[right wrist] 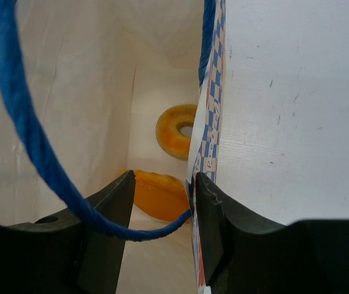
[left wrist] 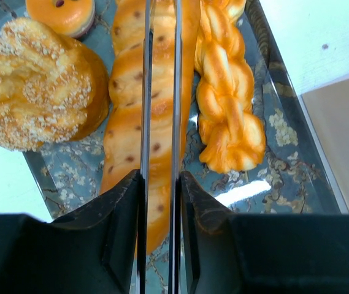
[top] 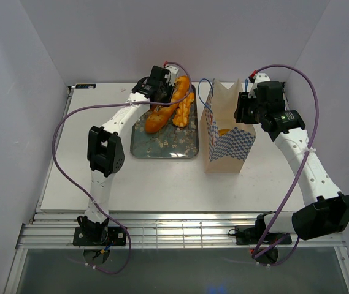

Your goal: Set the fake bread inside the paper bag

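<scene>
A long orange baguette (left wrist: 122, 128) lies slanted on the dark tray, with a braided loaf (left wrist: 226, 92) close on its right. In the left wrist view, my left gripper is over the baguette, part open with a narrow gap. Two thin metal strips run up from its fingers (left wrist: 116, 202) across the bread; whether they touch it I cannot tell. The paper bag (top: 226, 107) stands upright and open. At its right rim is my right gripper, part open, with the checked bag edge running by its right finger. A blue handle (right wrist: 57, 177) crosses in front.
Inside the bag are a ring-shaped bread (right wrist: 173, 131) and an orange piece (right wrist: 159, 196). A seeded round bread (left wrist: 36, 86) and a small orange-topped cake (left wrist: 61, 15) share the tray (top: 162, 152). The front of the table (top: 162, 190) is clear.
</scene>
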